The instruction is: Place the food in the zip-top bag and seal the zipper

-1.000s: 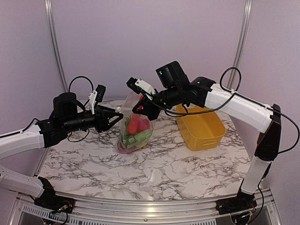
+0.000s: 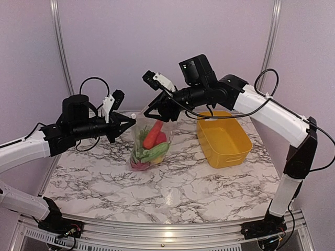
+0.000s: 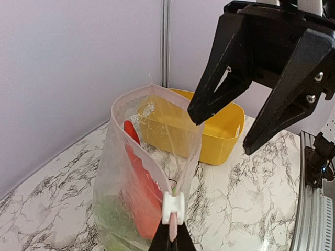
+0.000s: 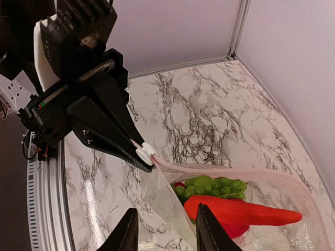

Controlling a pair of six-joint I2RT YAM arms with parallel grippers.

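The clear zip top bag (image 2: 137, 141) stands open-mouthed on the table, a red pepper-shaped food (image 4: 243, 210), green grapes (image 4: 212, 185) and a green vegetable (image 2: 156, 151) inside. At one end of its pink rim sits a white slider (image 3: 173, 208). My left gripper is shut on the bag's rim end just beside that slider. Above the bag mouth hangs my right gripper, its fingers (image 3: 209, 97) apart. No part of the bag appears gripped between them; the near wall passes below in the right wrist view.
A yellow bin (image 2: 225, 144) stands to the right of the bag, behind the right arm. In front of the bag the marble table (image 2: 157, 193) is bare. My two grippers are close together over the bag.
My left gripper's fingers have closed at the bag's rim. The right gripper has risen and moved slightly back, and its fingers have spread. The bag's top has sunk a little.
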